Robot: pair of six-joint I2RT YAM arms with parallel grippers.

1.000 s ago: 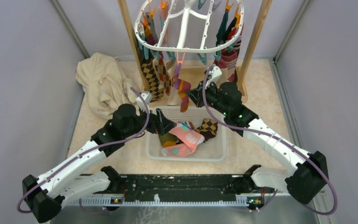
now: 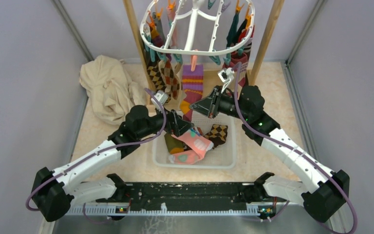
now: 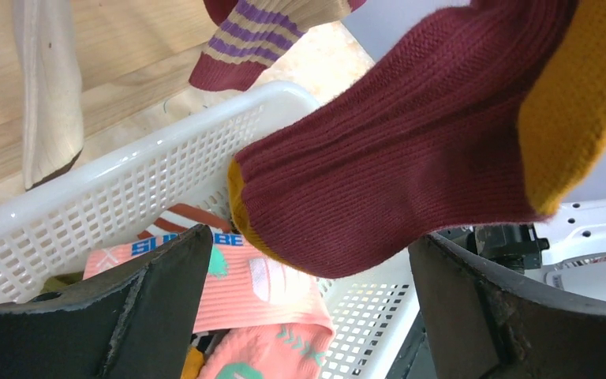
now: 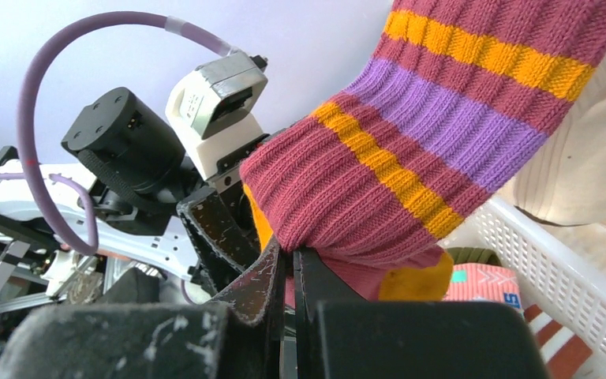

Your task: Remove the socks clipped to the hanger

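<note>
A striped sock [image 2: 193, 80] in maroon, purple and yellow hangs from an orange clip [image 2: 194, 60] at the front of the white hanger [image 2: 197, 52]. My right gripper is shut on its edge and draws the fabric taut, as the right wrist view shows. My left gripper stands open. In the left wrist view the sock's maroon foot [image 3: 379, 158] hangs in front of and above the gap between its fingers, not pinched by them. More socks [image 2: 168, 80] hang clipped on the hanger's left side, and others [image 2: 233, 58] on its right.
Below the grippers stands a white basket [image 2: 229, 158] holding several socks, among them a pink one [image 2: 195, 141] and a checkered one [image 2: 217, 134]. Wooden posts [image 2: 268, 44] flank the hanger. Beige cloth [image 2: 109, 90] lies at the left; the floor at right is clear.
My right gripper, holding the sock, has shifted slightly and turned the sock broadside. The left arm has moved right, bringing its open gripper close to the sock's foot.
</note>
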